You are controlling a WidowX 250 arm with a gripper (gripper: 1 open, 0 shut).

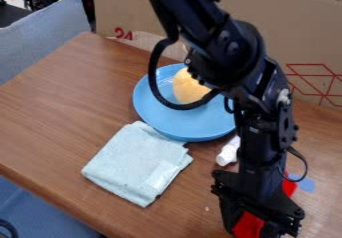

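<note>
My black gripper (258,214) is low at the front right of the table, over a red object (247,224) that it largely covers; whether its fingers hold that object cannot be told. A folded light-blue cloth (134,164) lies left of the gripper. Behind them is a blue plate (160,114) with a round yellowish object (187,87) on it, partly hidden by my arm. A small white object (229,152) lies right of the plate's front.
A cardboard sheet (127,12) stands along the back. A blue strip (305,184) is on the right. The wooden table (60,112) is clear at the left; its near edge runs along the lower left.
</note>
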